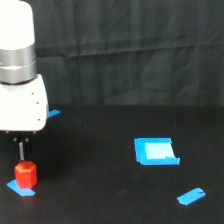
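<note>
A small red block (26,174) stands at the lower left, on a piece of blue tape (20,188) stuck to the black table. My white arm comes down from the top left, and its gripper (24,157) points straight down at the block. The dark fingers end at about the block's top edge in this view. Against the dark background their gap is too faint to read, and whether they touch the block cannot be made out.
To the right lies a white square (158,151) framed in blue tape (140,148). A loose blue strip (191,196) is at the lower right. Another bit of blue tape (53,113) shows behind the arm. The black table between is clear, with a dark curtain behind it.
</note>
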